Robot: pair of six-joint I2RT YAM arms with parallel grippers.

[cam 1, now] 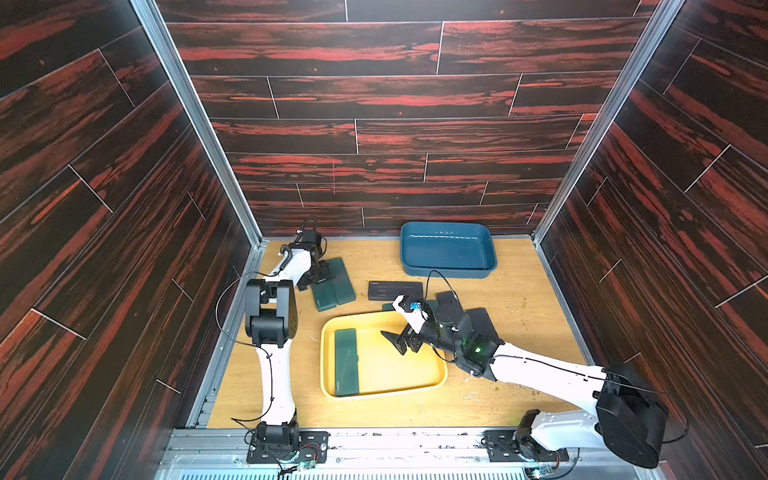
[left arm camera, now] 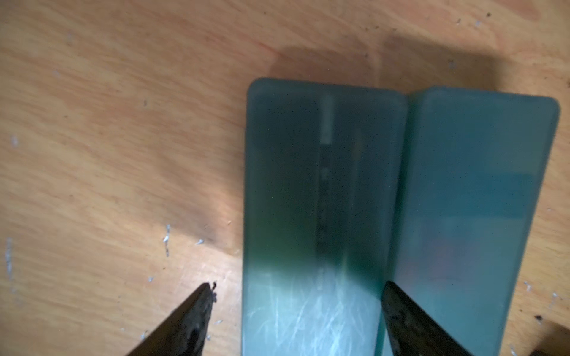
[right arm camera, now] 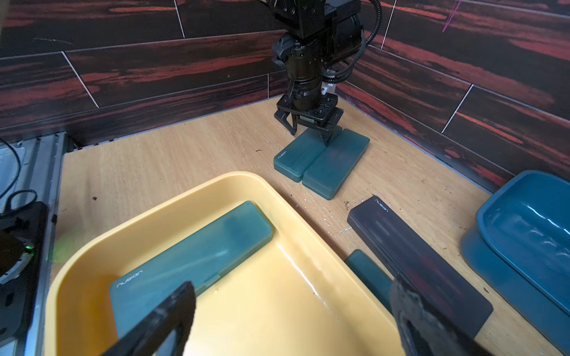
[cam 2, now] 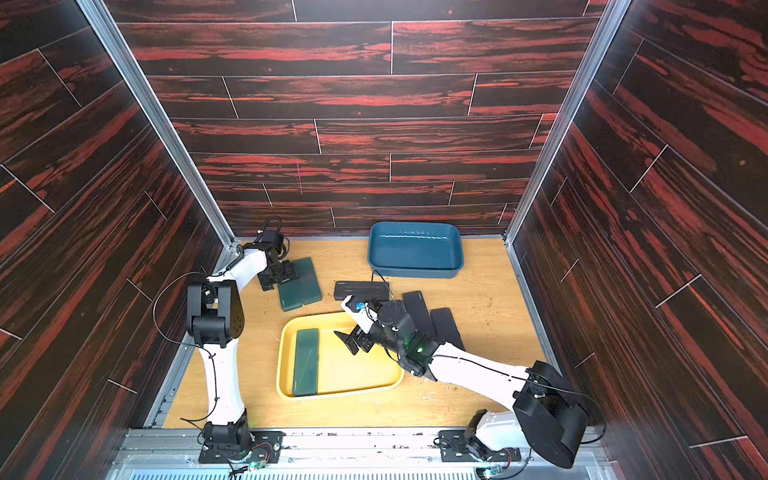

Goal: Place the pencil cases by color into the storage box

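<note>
Two green pencil cases lie side by side at the back left: a near-left one [left arm camera: 317, 219] and a right one [left arm camera: 472, 219]. Over the near-left case, my left gripper has its fingers apart on either side of it, one in line with the seam between the cases. Whether the fingers touch it cannot be told. A third green case [right arm camera: 196, 261] lies in the yellow box [cam 1: 400, 392]. Above that box my right gripper stands open, with nothing held. Another green case [right arm camera: 369, 276], partly hidden, lies behind the box's far rim beside a black case [right arm camera: 415, 261].
An empty blue box [cam 1: 448, 249] stands at the back right. Two more black cases, a left one [cam 2: 417, 310] and a right one [cam 2: 445, 324], lie right of the yellow box, partly behind my right arm. The front left table is clear.
</note>
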